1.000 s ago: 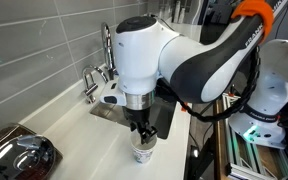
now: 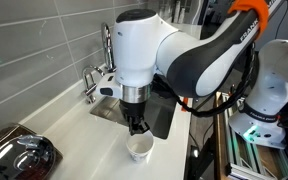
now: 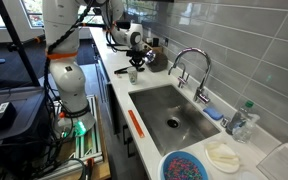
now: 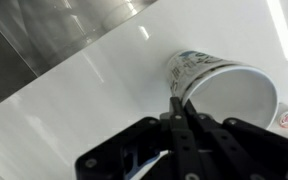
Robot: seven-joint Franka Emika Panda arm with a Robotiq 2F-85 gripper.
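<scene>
A white cup (image 2: pixel 140 147) with a printed band sits over the counter beside the sink, directly beneath my gripper (image 2: pixel 137 126). In the wrist view, the near edge of the cup (image 4: pixel 196 70) meets the closed fingertips of the gripper, with its round mouth facing the camera to the right. My fingers are shut with the thin rim at their tips. From across the room the cup (image 3: pixel 133 74) shows small, below the arm. Whether its base touches the counter cannot be told.
A steel sink (image 3: pixel 172 117) lies beside the cup, with a tall faucet (image 3: pixel 205 66) behind it. A dark brown vessel (image 2: pixel 29 158) with a round lid (image 2: pixel 14 150) is at the left. A blue bowl (image 3: pixel 184 167) stands in front of the sink in exterior view 2.
My gripper has shifted slightly up and left in exterior view 1. The cup has moved the same way.
</scene>
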